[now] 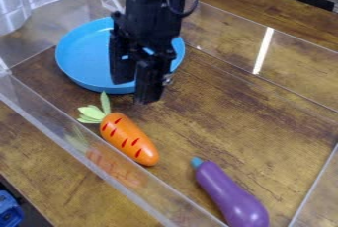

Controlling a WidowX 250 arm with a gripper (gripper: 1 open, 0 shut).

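Observation:
The black gripper (138, 83) hangs low over the near rim of a blue plate (86, 53), just above and behind an orange toy carrot (126, 135) with pale green leaves. Its fingers point down and appear apart, with nothing visible between them. A purple toy eggplant (231, 193) lies at the lower right.
Clear plastic walls run along the left, back and right of the wooden surface (251, 113). The middle right is bare. A small blue object (7, 211) lies outside the wall at the lower left.

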